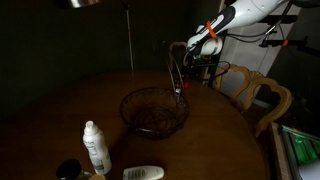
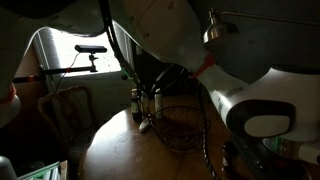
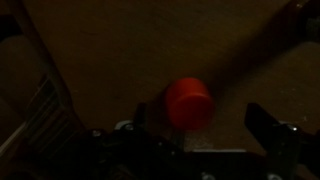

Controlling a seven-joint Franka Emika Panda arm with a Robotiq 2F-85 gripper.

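Observation:
A small red round-topped object [image 3: 189,103] stands upright on the brown table in the wrist view. My gripper is open, its dark fingers spread to either side of the red object, with nothing clasped. In exterior view 1 the arm reaches to the far end of the table, and the red object [image 1: 185,86] shows small beside the dark gripper [image 1: 192,72]. A black wire basket [image 1: 155,113] stands mid-table, nearer the camera than the red object. The wrist view is very dark, so the exact gap to the fingers is hard to judge.
A white bottle [image 1: 97,148], a dark mug [image 1: 70,169] and a white object lying flat [image 1: 143,173] are at the table's near left. Wooden chairs [image 1: 272,97] line the right edge. The table right of the basket is clear.

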